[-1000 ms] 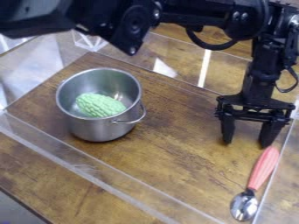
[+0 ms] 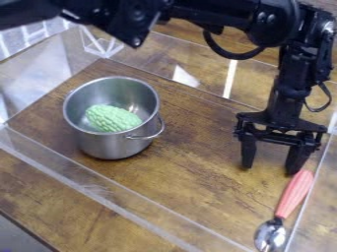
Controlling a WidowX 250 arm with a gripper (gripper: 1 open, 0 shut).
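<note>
A steel pot [image 2: 94, 146] with a side handle stands on the left of the wooden surface, holding a green bumpy oval object [image 2: 113, 117]. At the right, my black gripper [image 2: 271, 157] hangs low over the wood, fingers apart and open, nothing seen between them. Just below and right of it lies a spoon with a pink handle [image 2: 293, 195] and a metal bowl [image 2: 270, 236], pointing toward the front.
Clear plastic walls border the wooden work surface [image 2: 171, 177] at the left, back and front. The middle between pot and gripper is bare. The arm reaches across the top of the view.
My gripper has shifted very slightly left and its fingers are still open. The pot and green object look unchanged, but the spoon has shifted slightly toward the front left.
</note>
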